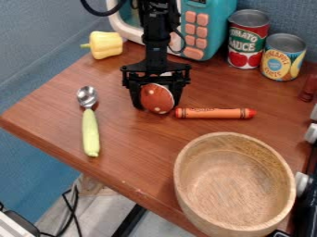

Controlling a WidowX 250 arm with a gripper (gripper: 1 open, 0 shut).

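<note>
My black gripper [156,91] is low over the middle of the wooden table, its fingers on either side of a round red-orange object [158,98] that rests at table level. Whether the fingers press on it is hard to tell. An orange crayon [214,113] lies just to the right, and a wooden bowl [234,193] stands at the front right.
A spoon with a pale green handle [91,131] lies at left. Two cans [247,42] [284,59], a teal toy appliance [210,20] and a yellow object [103,44] stand at the back. The table's front-left is mostly clear [50,116].
</note>
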